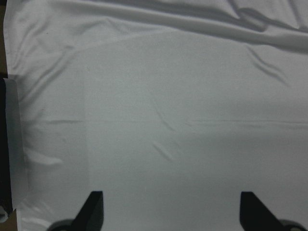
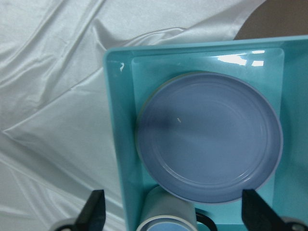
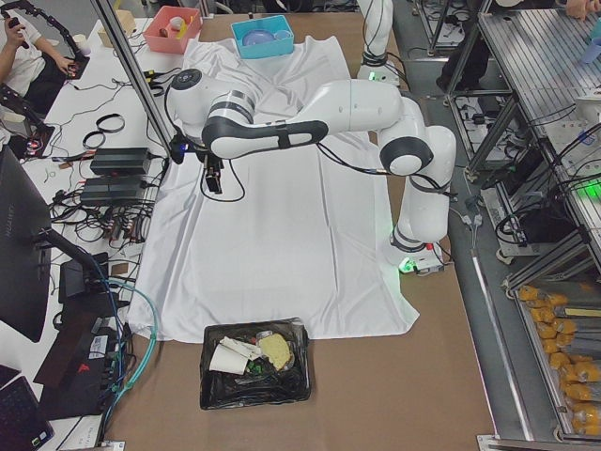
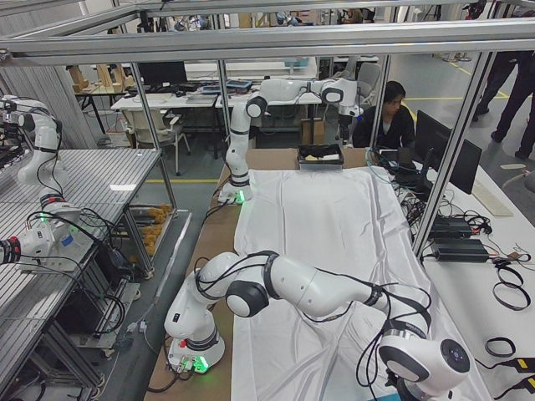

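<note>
A teal plastic bin [image 3: 242, 49] stands at the back of the cloth; in the right wrist view it [image 2: 118, 144] holds a blue plate [image 2: 209, 139] and a pale cup [image 2: 166, 211] with a dark handle. My right gripper is open over the bin, fingers apart either side of the cup end. My left gripper is open above the white cloth [image 3: 263, 263], with only cloth below it. A black tray [image 3: 214, 395] at the opposite end holds paper cups, a yellow item and other waste.
A red bin [image 3: 164, 38] sits on the side table beside cables, boxes and monitors. The middle of the cloth is clear. Metal frame posts [image 4: 451, 150] line the workspace, and a seated person [image 4: 384, 125] is beside it.
</note>
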